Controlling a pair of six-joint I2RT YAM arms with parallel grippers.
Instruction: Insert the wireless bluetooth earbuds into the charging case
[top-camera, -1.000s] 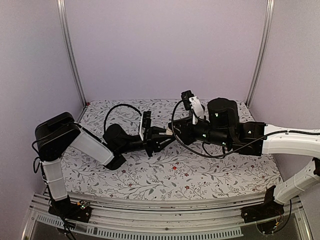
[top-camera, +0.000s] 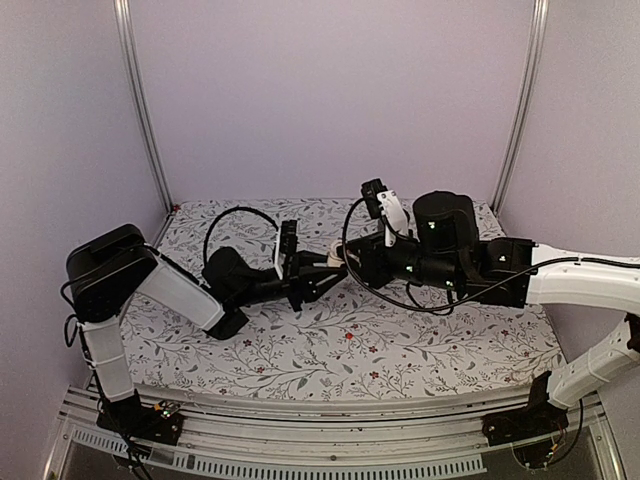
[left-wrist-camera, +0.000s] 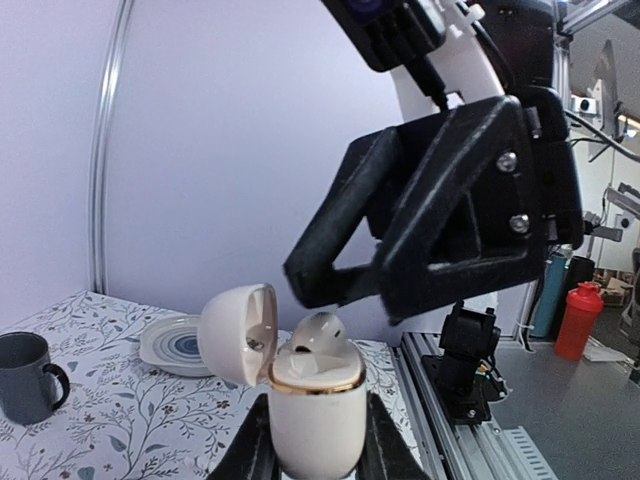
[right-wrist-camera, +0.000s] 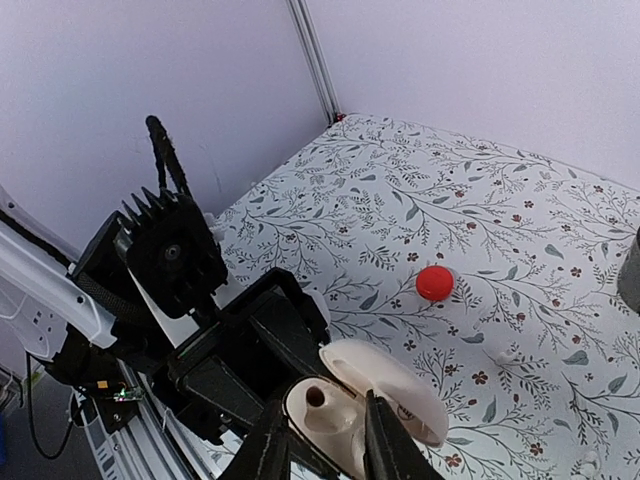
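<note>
The white charging case (left-wrist-camera: 318, 425) stands upright, its lid (left-wrist-camera: 230, 335) open, with my left gripper shut on its body. A white earbud shows in the top of the case; in the right wrist view the case's inside (right-wrist-camera: 330, 420) is seen from above. My right gripper is just over the case; in the left wrist view its fingers hang above the earbud, part open. Whether anything is between them is hard to tell.
A dark mug (left-wrist-camera: 25, 380) and a plate (left-wrist-camera: 160, 345) stand on the patterned table. A red round object (right-wrist-camera: 435, 283) and small white items (right-wrist-camera: 585, 465) lie farther off on it. The table around the grippers is mostly clear.
In the top view both grippers have shifted very slightly; they remain together at the middle, with the case between them.
</note>
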